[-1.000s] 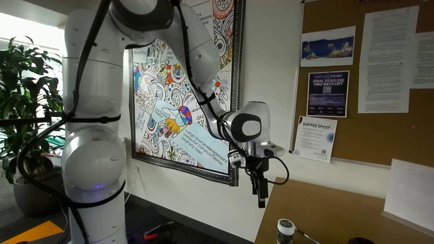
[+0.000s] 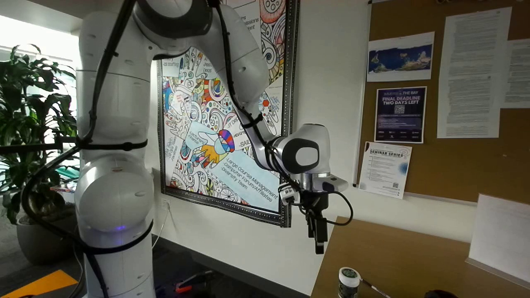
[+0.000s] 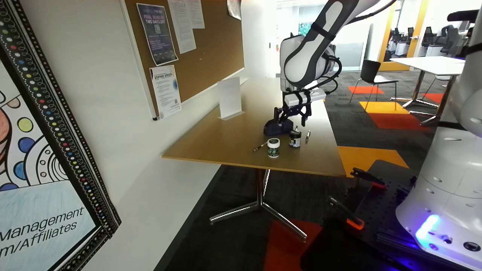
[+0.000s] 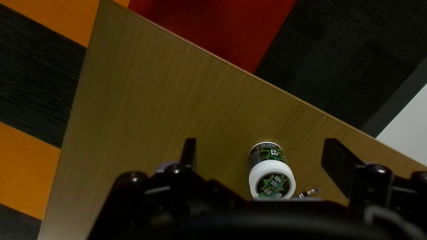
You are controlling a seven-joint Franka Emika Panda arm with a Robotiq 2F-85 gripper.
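My gripper hangs open above the table, its two fingers wide apart and nothing between them. Below it in the wrist view, a white-lidded jar (image 4: 272,179) with a dark green label shows in the gap, on the tabletop well beneath the fingertips. The same jar (image 3: 273,147) stands upright near the table's front edge in the second exterior view. Beside it is a second, darker jar (image 3: 295,138). A pen (image 3: 260,146) lies left of the white-lidded jar, and another pen (image 3: 308,136) lies right of the dark one.
A dark rounded object (image 3: 278,128) sits behind the jars; what it is, I cannot tell. Farther back on the wooden table (image 3: 203,146) stands a white panel (image 3: 230,98), close to the wall. Much of the tabletop's left side is bare.
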